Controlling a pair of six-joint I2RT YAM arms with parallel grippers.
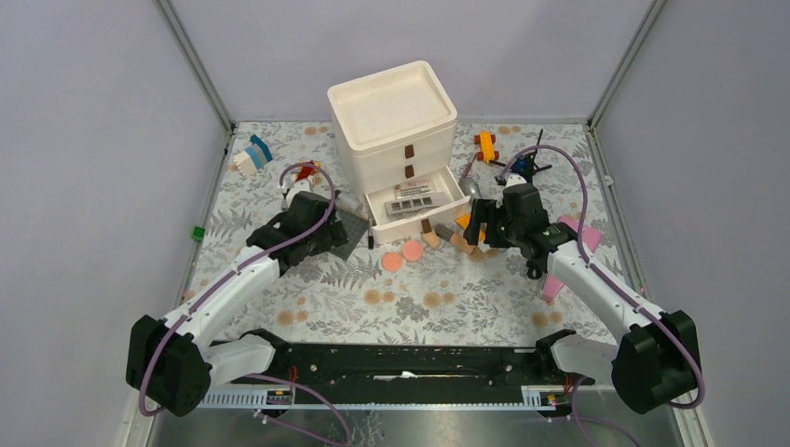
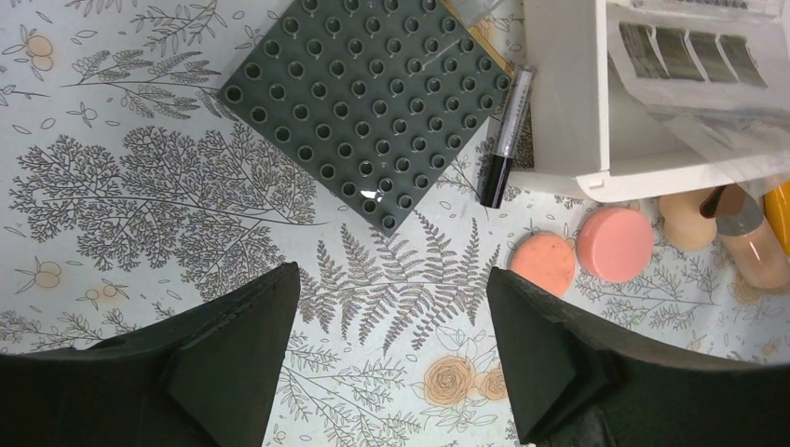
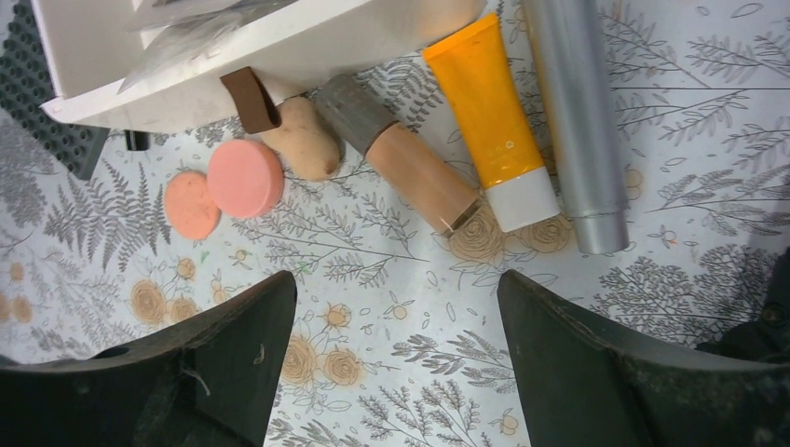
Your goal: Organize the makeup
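Observation:
The white drawer unit (image 1: 391, 102) stands at the back with its bottom drawer (image 2: 561, 112) pulled out, holding flat clear packs. In front lie two pink compacts (image 2: 615, 244), a beige sponge (image 3: 303, 144), a foundation bottle (image 3: 419, 177), an orange tube (image 3: 480, 102) and a silver tube (image 3: 578, 121). A black-and-clear pencil-like tube (image 2: 498, 172) lies by the drawer, beside a dark holed tray (image 2: 354, 112). My left gripper is open above the cloth left of the compacts. My right gripper is open above the cloth in front of the tubes, nothing between its fingers.
A blue-and-white object (image 1: 251, 158) lies back left, a yellow toy (image 1: 486, 147) and a black item back right. A pink object (image 1: 554, 284) lies at the right. The front middle of the cloth is clear.

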